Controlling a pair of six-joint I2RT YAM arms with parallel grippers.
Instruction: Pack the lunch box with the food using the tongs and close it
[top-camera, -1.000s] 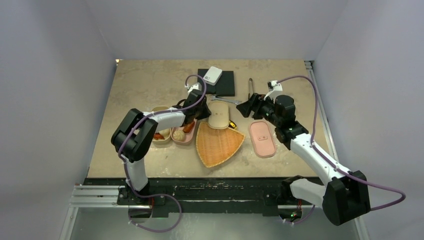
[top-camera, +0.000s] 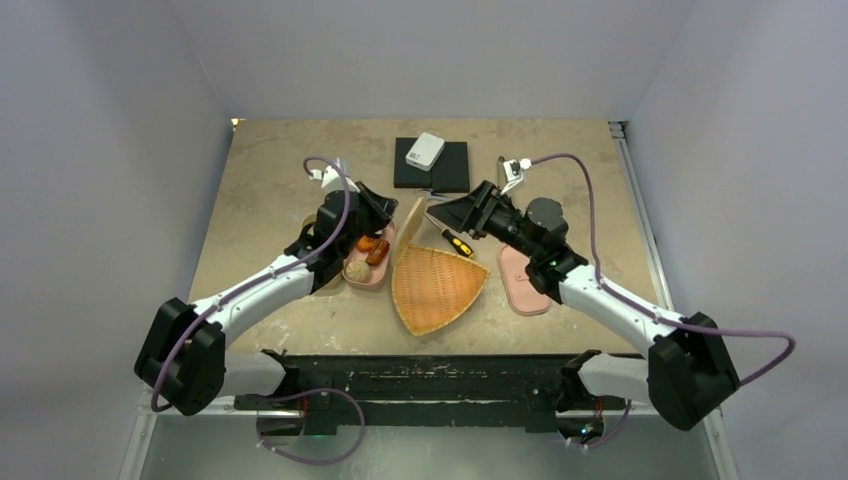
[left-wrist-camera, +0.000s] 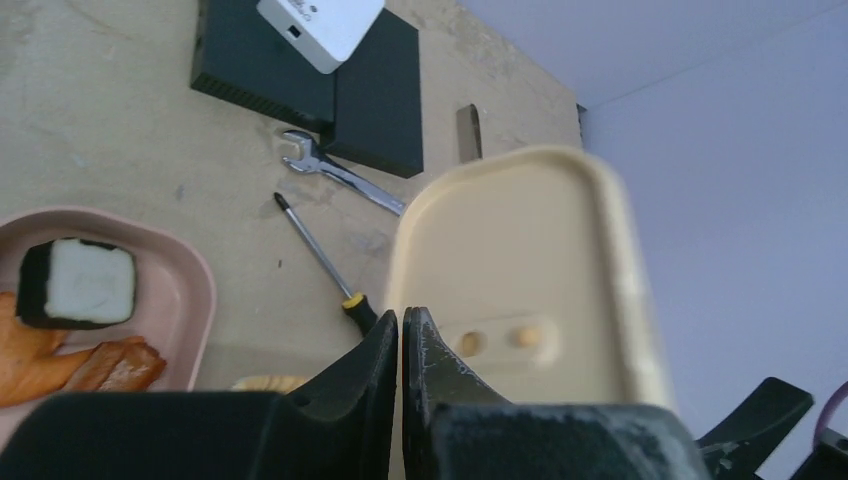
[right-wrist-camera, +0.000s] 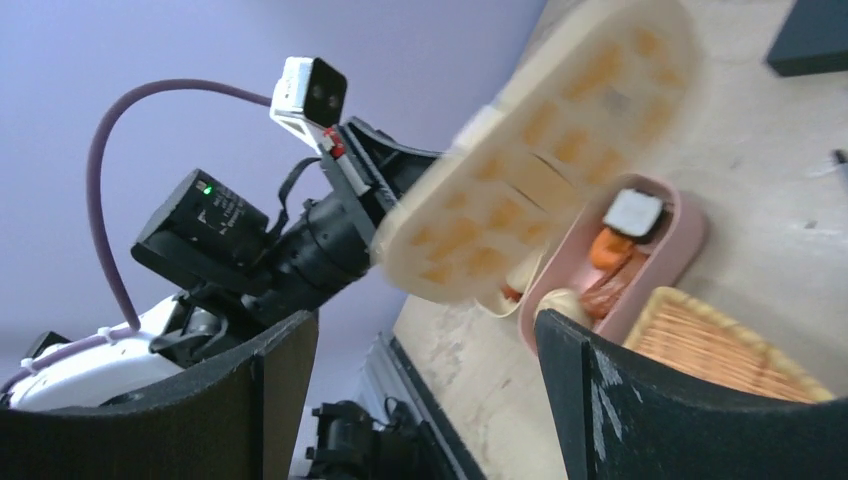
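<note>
A cream lid (left-wrist-camera: 500, 240) is held up by its edge, tilted steeply, with my left gripper shut on it. Its patterned underside (right-wrist-camera: 560, 150) faces the right wrist view, blurred. Opposite it, my right gripper is open, nothing between its fingers, apart from the lid. A pink lunch box (top-camera: 366, 283) holding a rice piece with a dark wrap (left-wrist-camera: 90, 285), sausage (top-camera: 377, 252) and a round pale bun (top-camera: 357, 271) sits uncovered below the left arm. The cream box (right-wrist-camera: 497, 303) beside it is mostly hidden. The pink lid (top-camera: 524, 285) lies flat at right.
A woven basket (top-camera: 438, 288) lies at front centre. Behind it are a screwdriver (top-camera: 457, 244) and a wrench (left-wrist-camera: 340, 173). Black boxes (top-camera: 455, 167) with a white device (top-camera: 425, 151) on top stand at the back.
My left gripper has pulled left and turned the cream lid from nearly flat to steeply tilted. The right gripper has come left towards the lid.
</note>
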